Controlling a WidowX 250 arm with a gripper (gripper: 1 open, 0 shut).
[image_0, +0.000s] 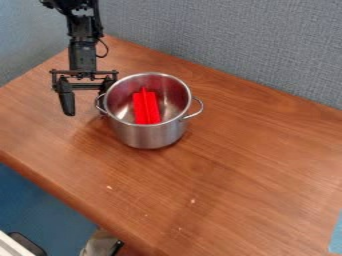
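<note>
A steel pot with two side handles stands on the wooden table, left of centre. Inside it lies a red object, elongated and upright-looking against the pot floor. My black gripper is open at the pot's left side, its near finger hanging over the table beside the pot and the other finger by the pot's left rim and handle. Whether it touches the pot cannot be told.
The wooden table is clear to the right and in front. A grey padded wall runs behind it. Some small items lie beyond the table's lower-left edge.
</note>
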